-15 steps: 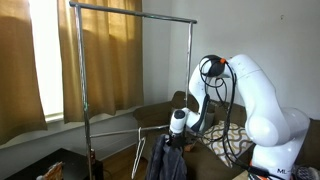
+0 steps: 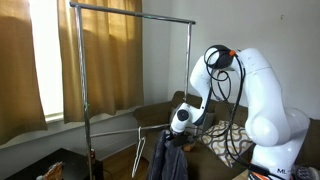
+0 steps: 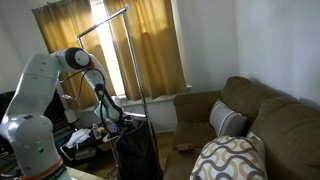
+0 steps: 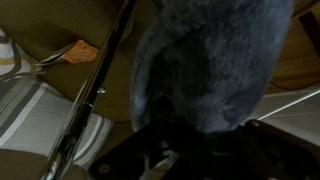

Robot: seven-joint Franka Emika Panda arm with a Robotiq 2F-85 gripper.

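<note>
A dark grey-blue cloth (image 2: 167, 160) hangs low beside the metal rack's post. My gripper (image 2: 176, 137) is shut on its upper part. In the wrist view the cloth (image 4: 205, 65) fills the middle and hides most of the fingers, the dark gripper showing below it. The clothes rack (image 2: 133, 12) is a tall metal frame with a high top bar and a lower white bar (image 2: 115, 132). From the other side, a dark cloth (image 3: 137, 152) hangs in front of the rack's near post (image 3: 136, 60).
A brown sofa (image 3: 205, 103) with a striped pillow (image 3: 228, 118) and a patterned pillow (image 3: 230, 157) stands beside the rack. A dark table (image 2: 60, 163) sits at the lower left. Yellow curtains (image 2: 105, 60) hang behind.
The gripper has shifted slightly up near the rack, with the cloth still in it. The rack and sofa have stayed put.
</note>
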